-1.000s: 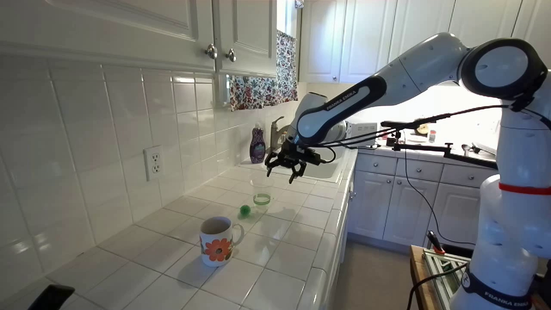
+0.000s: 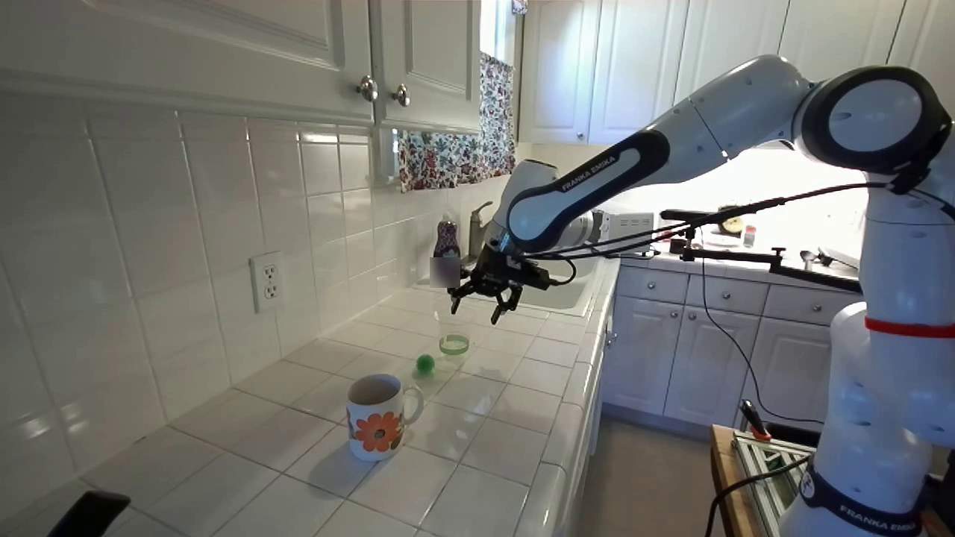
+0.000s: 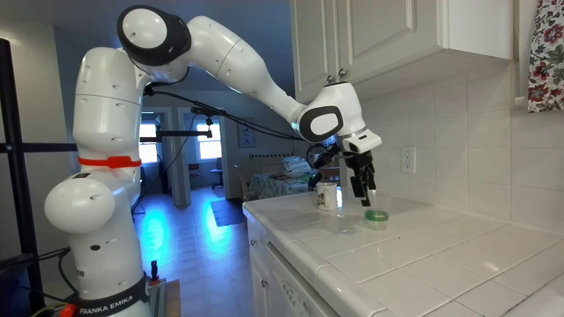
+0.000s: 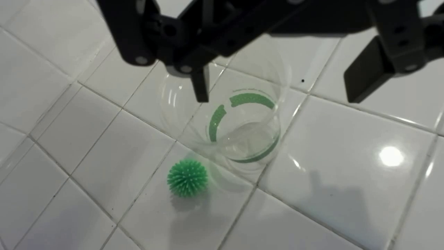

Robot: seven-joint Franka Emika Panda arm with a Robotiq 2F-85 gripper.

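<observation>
A clear cup [image 4: 252, 156] with green markings around its base stands upright on the white tiled counter. Beside it, apart, rests a spiky green ball [image 4: 187, 177], also visible in exterior view 1 as a small green ball [image 2: 425, 364]. My gripper [image 2: 475, 313] hangs over the cup, its fingers open with nothing held. In the wrist view, the left finger [image 4: 201, 85] overlaps the cup's opening, while the right finger [image 4: 366, 75] is out past the rim. How high the fingertips are above the rim, I cannot tell.
An orange-flowered mug [image 2: 376, 429] stands nearer exterior view 1's camera. Behind the gripper are a partly hidden purple bottle [image 2: 447, 240] and the sink [image 2: 573, 291]. The tiled wall [image 2: 215, 268] bounds one side; the counter's edge [image 2: 564, 438] lies opposite. Clear tiles lie between.
In exterior view 1, my gripper has shifted left and slightly lower, now overlapping the purple bottle's side. The cup, ball and mug have stayed in place.
</observation>
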